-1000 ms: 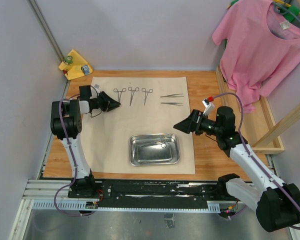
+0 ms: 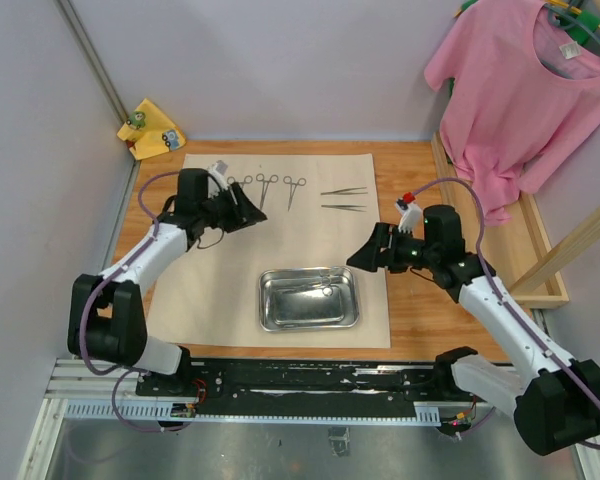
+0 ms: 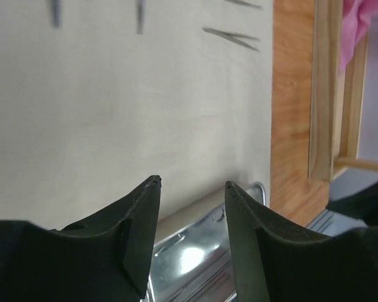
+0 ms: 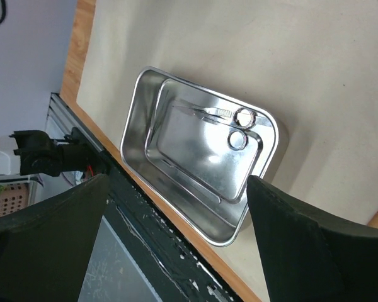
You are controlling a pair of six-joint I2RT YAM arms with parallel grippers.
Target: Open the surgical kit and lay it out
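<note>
A cream sheet (image 2: 210, 300) holds scissor-like instruments (image 2: 266, 183) in a row at the back and two tweezers (image 2: 344, 208) to their right. The steel tray (image 2: 308, 320) at the front holds instruments with finger rings (image 4: 237, 139) and slim metal pieces. My left gripper (image 2: 242, 212) is over the sheet, just below the row; in its wrist view (image 3: 192, 185) the fingers are parted, nothing seen between them, with the tray below. My right gripper (image 2: 365, 256) stands open above the sheet beside the tray's back right corner, empty.
A wooden frame (image 2: 530, 285) with a pink shirt (image 2: 515, 110) stands at the right. A yellow cloth (image 2: 152, 130) lies at the back left. The middle of the sheet is clear.
My left arm has swung right and extended, carrying the gripper rightward across the sheet. The right arm has shifted only slightly.
</note>
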